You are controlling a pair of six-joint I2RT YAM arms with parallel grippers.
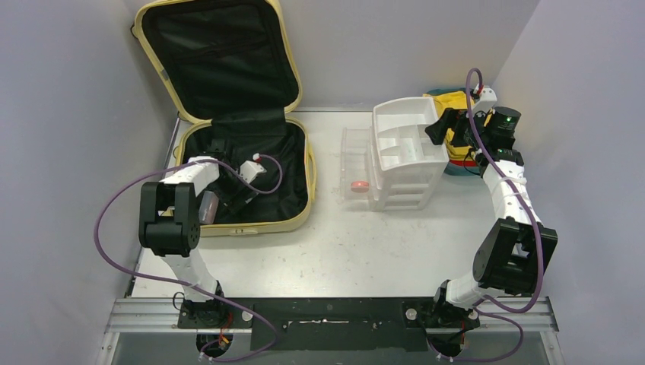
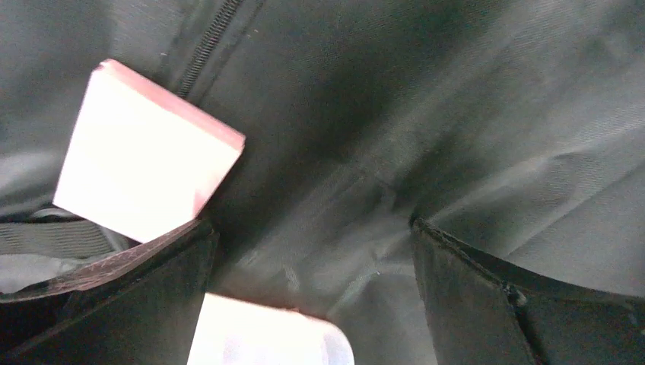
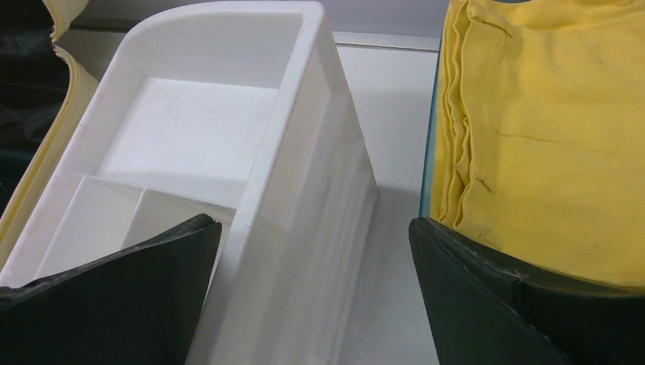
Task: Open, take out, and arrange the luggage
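A yellow-rimmed suitcase lies wide open at the left, its lid leaning back. Inside are a pink box and a clear container; the arm hides the box in the top view. Over the black lining, my left gripper is open, with the pink box ahead of its left finger and a pale item low between its fingers, not gripped. My right gripper stands open above the gap between the white drawer unit and the folded yellow cloth.
The drawer unit's clear drawer is pulled out toward the suitcase, with a round red item at its front. A teal bin holds the yellow cloth at the back right. The table's front middle is clear.
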